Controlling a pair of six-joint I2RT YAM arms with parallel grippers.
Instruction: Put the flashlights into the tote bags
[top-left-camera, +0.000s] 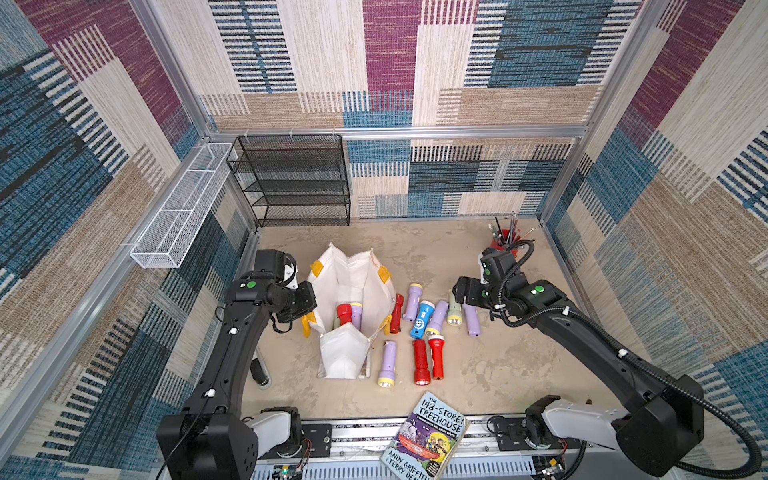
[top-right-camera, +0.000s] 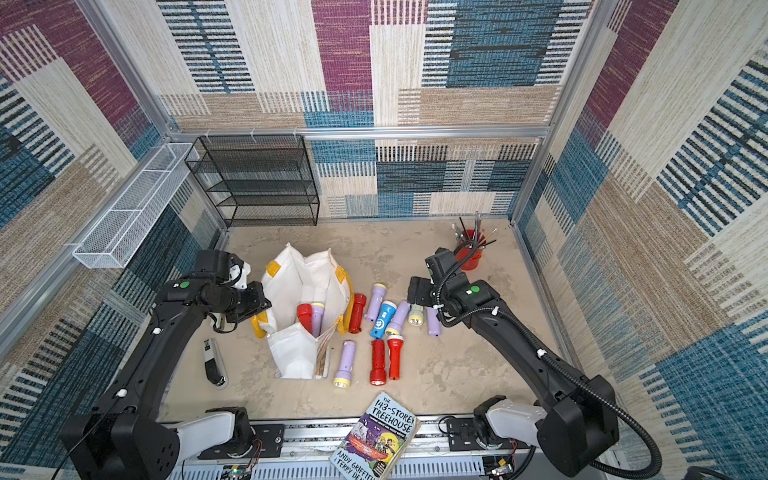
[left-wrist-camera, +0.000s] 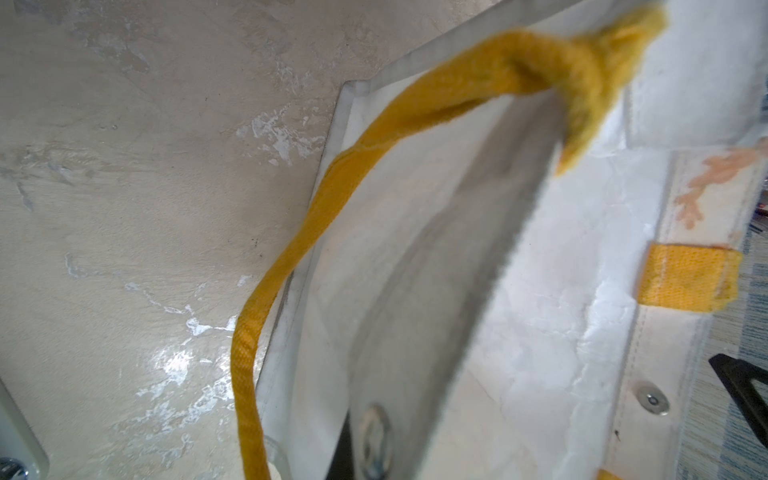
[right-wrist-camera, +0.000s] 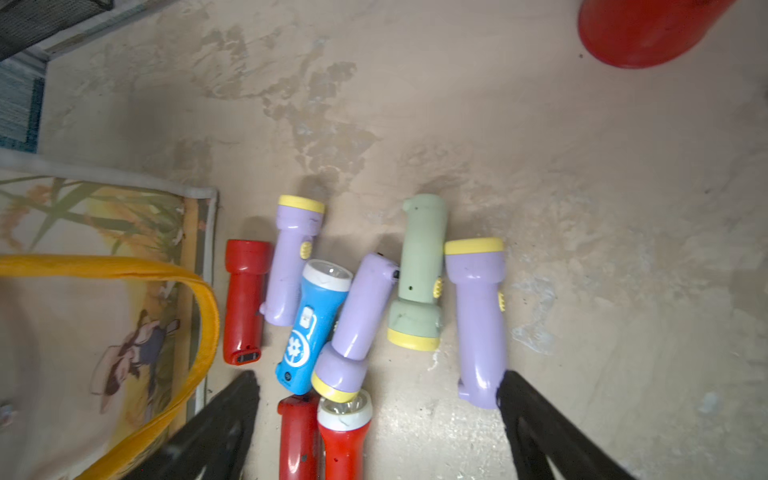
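Observation:
The white tote bag (top-left-camera: 344, 352) stands open left of the table's middle, with a red flashlight (top-left-camera: 344, 313) and a lavender one inside. My left gripper (top-left-camera: 308, 300) is shut on the bag's left wall (left-wrist-camera: 448, 352); one dark fingertip shows beside the snap in the left wrist view. My right gripper is open and empty above the loose flashlights right of the bag. Below it lie a green flashlight (right-wrist-camera: 422, 272), lavender flashlights (right-wrist-camera: 480, 320), a blue flashlight (right-wrist-camera: 313, 328) and red flashlights (right-wrist-camera: 246, 300). Another lavender flashlight (top-left-camera: 387, 364) lies near the bag's front.
A book (top-left-camera: 426, 436) lies at the front edge. The red cup (top-right-camera: 470, 254) of pens stands at the back right. A black wire shelf (top-left-camera: 292, 180) is at the back left. Table space is clear on the right. The bag's yellow strap (right-wrist-camera: 204, 320) arcs toward the flashlights.

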